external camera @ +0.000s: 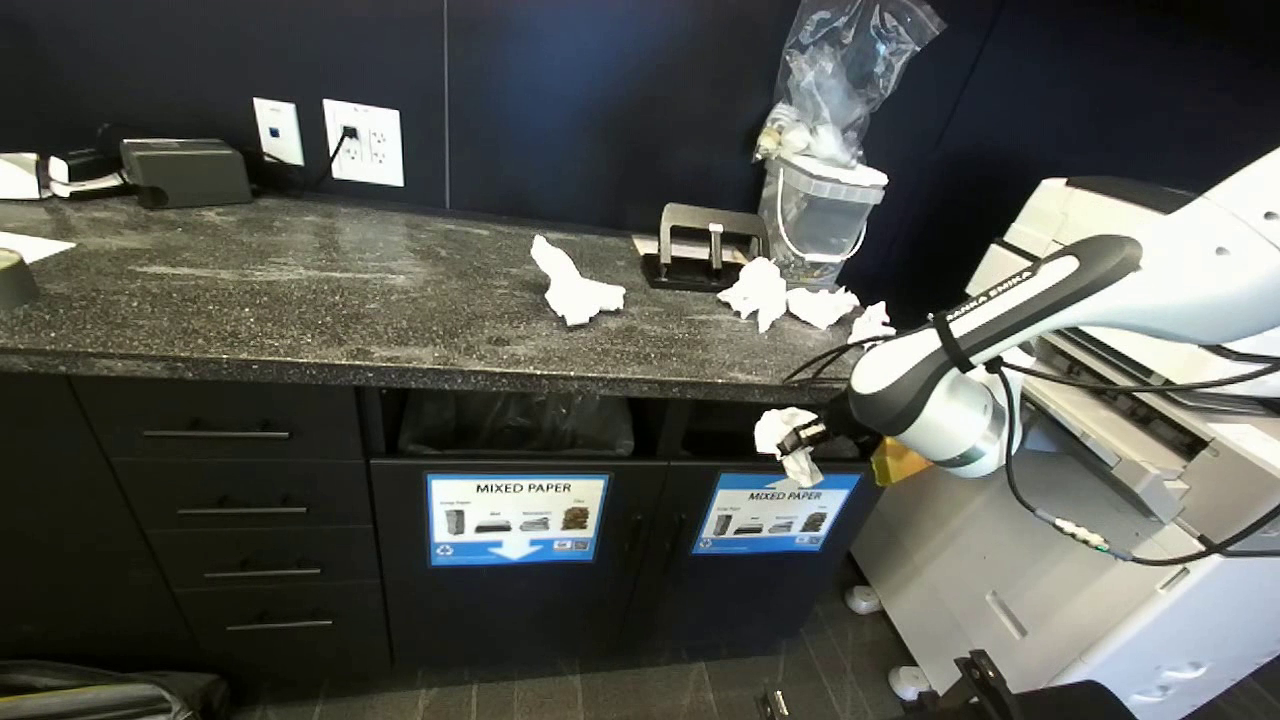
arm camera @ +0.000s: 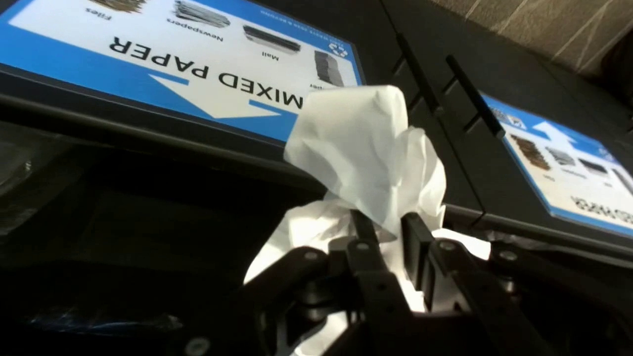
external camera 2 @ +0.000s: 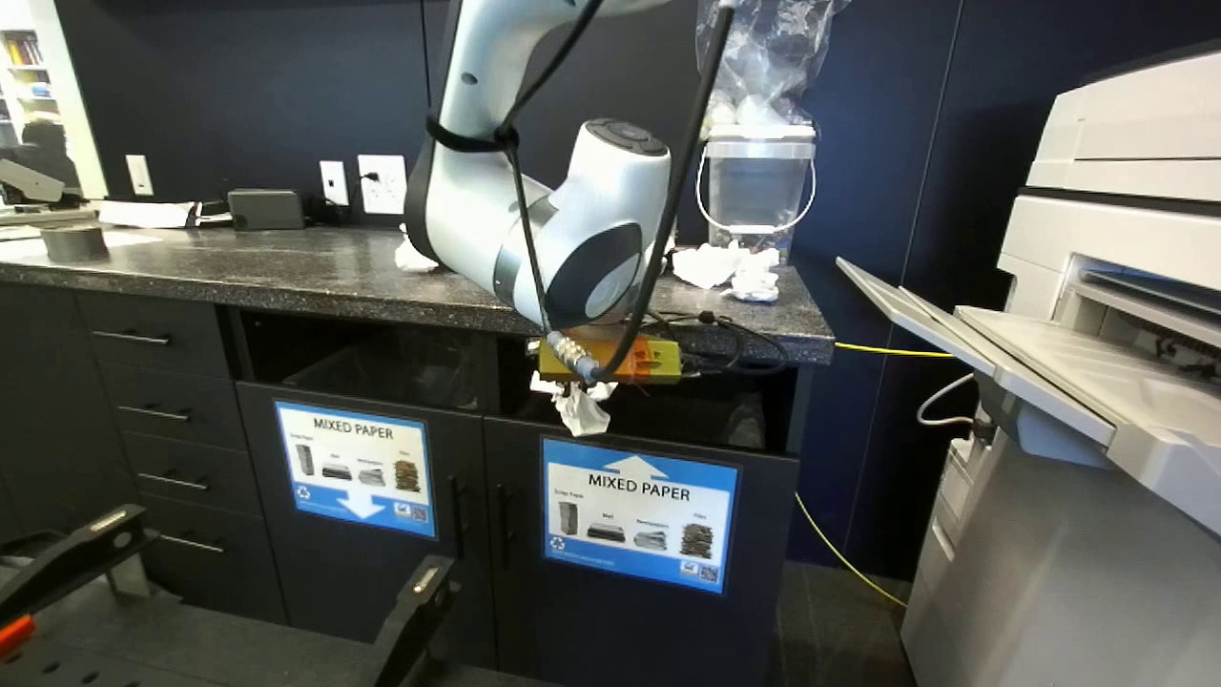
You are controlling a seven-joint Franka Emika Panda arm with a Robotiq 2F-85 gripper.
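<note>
A crumpled white paper [arm camera: 356, 148] is pinched between the fingers of my gripper, which is shut on it. In exterior view 1 the paper [external camera: 785, 430] appears in front of the right cabinet's opening, near the top of its sign, with the gripper [external camera: 797, 442] across it. Exterior view 2 shows the paper [external camera 2: 585, 410] below the arm's wrist; the fingers are mostly hidden there. In the wrist view, the dark bin opening [arm camera: 148, 237] lies beside and behind the paper.
Several crumpled papers lie on the counter, including one near the middle [external camera: 573, 286]. A hole punch [external camera: 708, 252] and a clear bucket [external camera: 819, 216] stand at the back. The left bin opening [external camera: 516, 422] is clear. A printer [external camera: 996, 576] fills the right side.
</note>
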